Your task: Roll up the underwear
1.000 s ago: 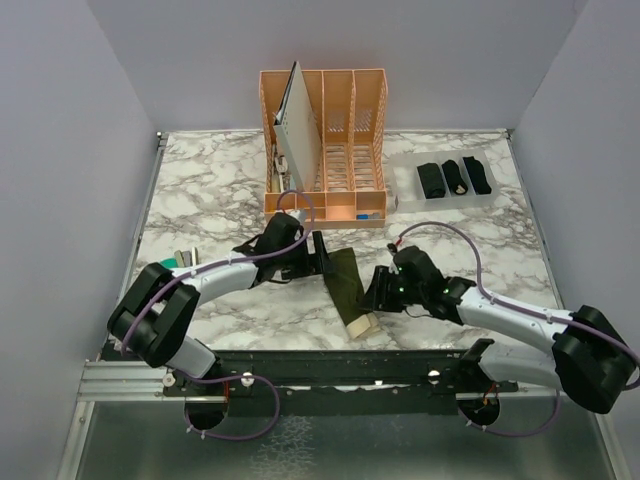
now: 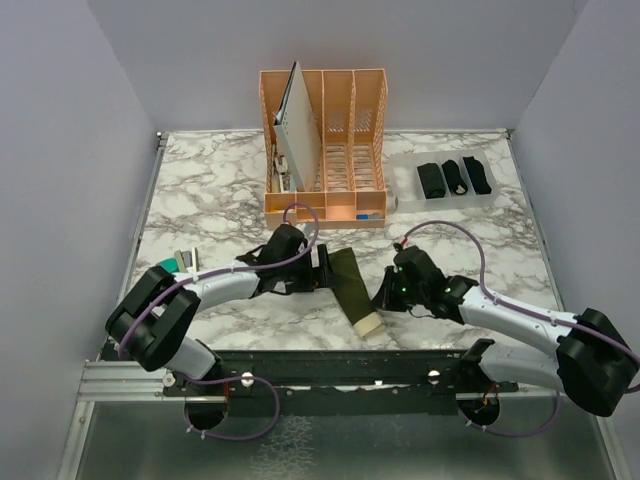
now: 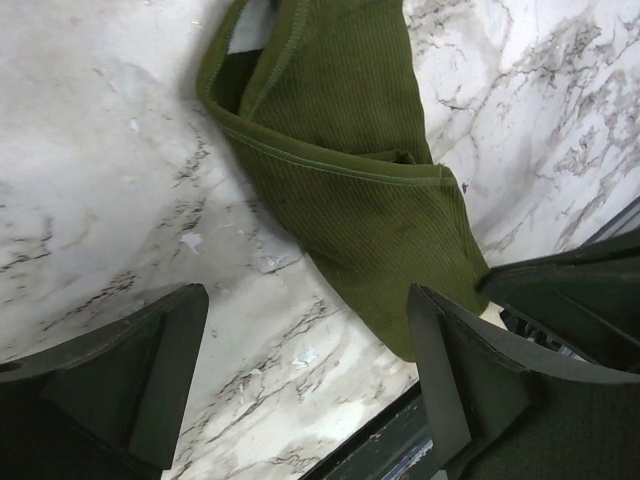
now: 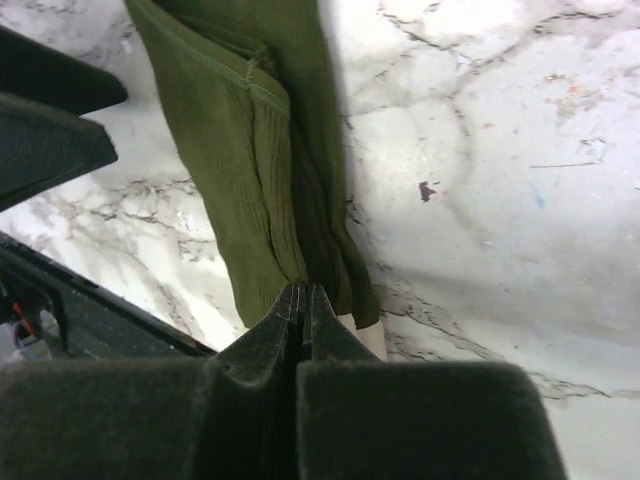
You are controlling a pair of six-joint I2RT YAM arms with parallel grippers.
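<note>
The dark green underwear lies as a long narrow strip between my two arms, its cream end near the table's front edge. In the left wrist view the green fabric shows a hemmed edge crossing the strip. My left gripper stands open at the strip's left side, nothing held between its fingers. At the right side, near the cream end, my right gripper is shut, with a raised fold of the green fabric running into its fingertips. How much cloth they pinch is hidden.
An orange divided rack with a white board leaning in it stands at the back. To its right, a clear tray holds dark rolled cloths. Bare marble lies right of the strip.
My right gripper has closed and shifted slightly right; the strip's cream end has swung right with it. The left gripper has moved a little forward and right, beside the cloth.
</note>
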